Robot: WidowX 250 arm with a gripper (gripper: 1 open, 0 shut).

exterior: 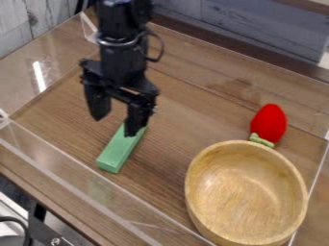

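Observation:
My black gripper (121, 113) hangs low over the left-centre of the wooden surface, open, its fingertips near the upper end of a green block (118, 152). I see nothing held between the fingers. The green block lies lengthwise, slanting from lower left to upper right.
A large tan bowl (244, 215) fills the lower right. A red object with a green end (267, 122) lies at the right. The back and middle of the surface are clear.

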